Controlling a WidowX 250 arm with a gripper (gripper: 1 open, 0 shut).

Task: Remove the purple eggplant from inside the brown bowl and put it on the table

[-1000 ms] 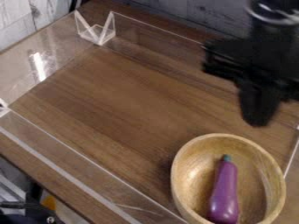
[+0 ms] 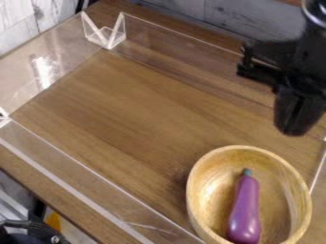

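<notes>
The purple eggplant (image 2: 245, 209) lies inside the brown bowl (image 2: 201, 190), its green stem end pointing away from the camera. The bowl rests on the wooden table (image 2: 121, 119) at the bottom right of the view. My dark gripper (image 2: 283, 91) hangs at the upper right, higher in the picture than the bowl and apart from both it and the eggplant. Its fingers are dark and blurred, so their spacing is unclear.
Left of the bowl and behind it, the tabletop is broad and bare. A clear plastic wall (image 2: 51, 162) runs along the left side. A transparent bracket (image 2: 106, 31) stands at the far left corner.
My gripper has shifted right over the last second. The bowl and eggplant have stayed in place.
</notes>
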